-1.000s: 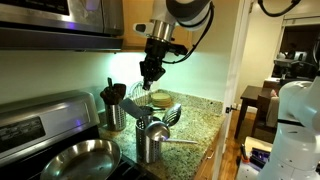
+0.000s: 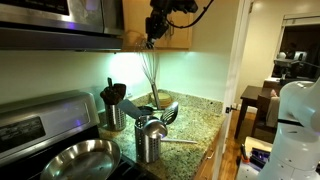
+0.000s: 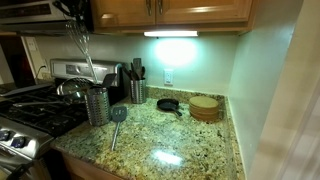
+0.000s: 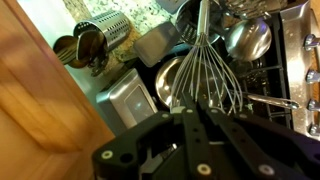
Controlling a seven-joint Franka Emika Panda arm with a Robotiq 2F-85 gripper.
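Note:
A wire whisk (image 2: 151,70) rises above a perforated metal utensil canister (image 2: 148,149), loops up and handle down. My gripper (image 2: 150,43) is shut at the top of the loops, apparently pinching the thin wires. In the second exterior view, the whisk (image 3: 82,43) hangs below the arm near the top left, over the canister (image 3: 97,106). Whether its handle end has cleared the rim is hard to tell. From the wrist, the whisk's wires (image 4: 208,75) spread from the fingertips and its handle points away. A ladle and a grey turner (image 2: 131,109) stand in that canister.
A second canister (image 3: 138,92) with dark utensils stands by the wall. A slotted turner (image 3: 119,114), a black skillet (image 3: 168,104) and stacked brown plates (image 3: 205,103) lie on the counter. A pan (image 2: 80,161) sits on the stove; the microwave and cabinets (image 3: 180,12) hang above.
The gripper has risen from just above the canister to near the cabinet height. The whisk has come up with it, more of it showing above the canister.

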